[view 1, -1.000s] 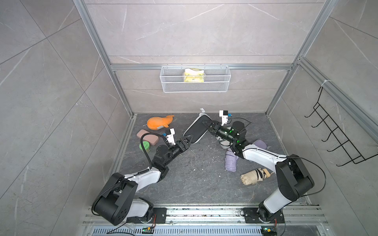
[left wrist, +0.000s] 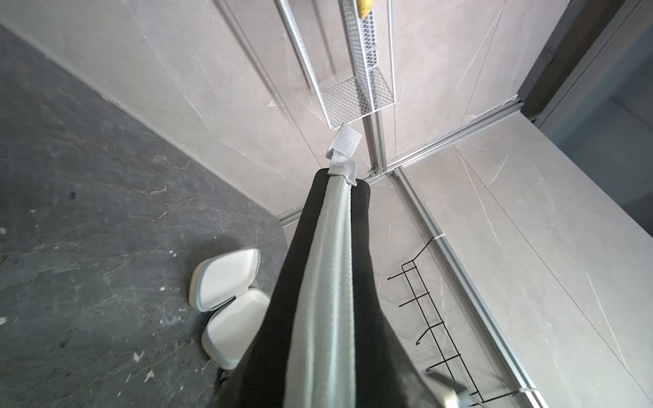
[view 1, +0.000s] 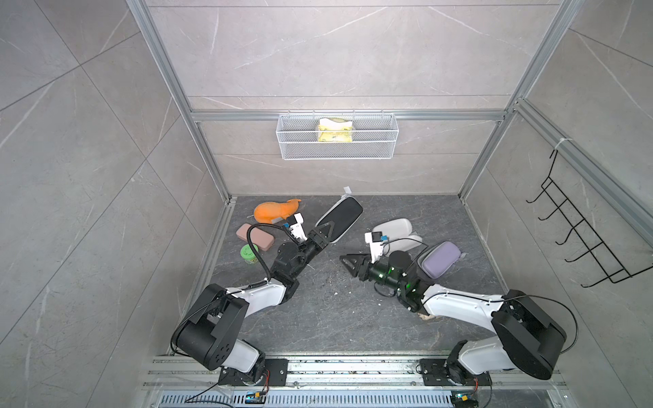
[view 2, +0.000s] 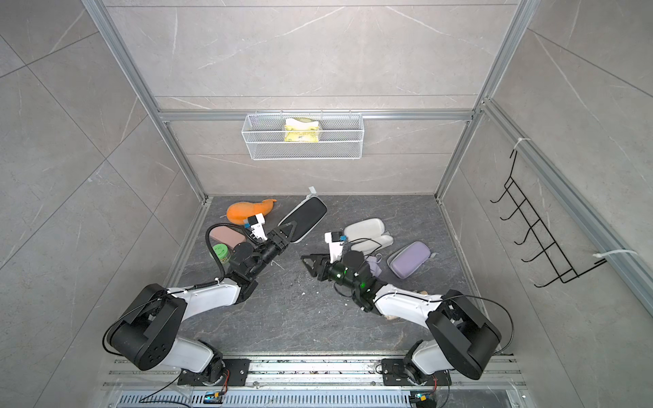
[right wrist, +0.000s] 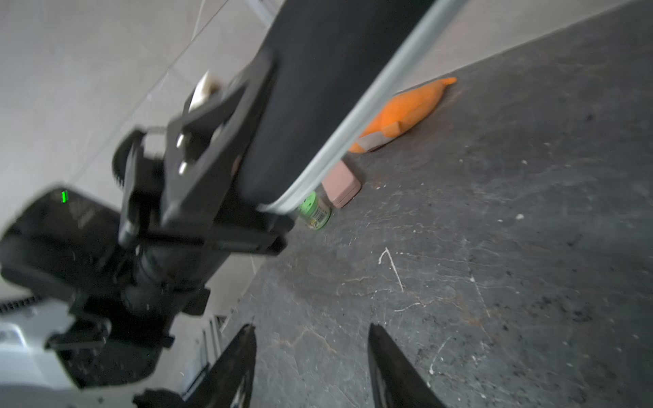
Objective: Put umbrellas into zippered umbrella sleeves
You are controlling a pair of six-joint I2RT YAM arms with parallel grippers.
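Note:
A black zippered sleeve (view 1: 345, 216) is held raised at the back centre, with my left gripper (view 1: 326, 234) shut on its lower end. In the left wrist view its pale zipper band (left wrist: 330, 272) runs lengthwise and looks joined along the visible part, with a grey tab (left wrist: 345, 141) at the far end. Whether something lies inside cannot be seen. My right gripper is apart from the sleeve, lower and to the right, its fingers (right wrist: 234, 363) spread with only floor between. A purple umbrella (view 2: 373, 264) is mostly covered by the right arm; a beige one (view 1: 427, 316) barely shows.
An open white case (left wrist: 228, 323) and a purple case (view 1: 440, 259) lie on the right. On the left are an orange toy (view 1: 273, 210), a pink block (view 1: 255, 236) and a green-lidded jar (view 1: 249, 253). The front centre floor is clear.
The right gripper was at the sleeve's right side; it has come away, moving toward the front and slightly left. The sleeve stays in the left gripper. The right arm now covers most of both umbrellas.

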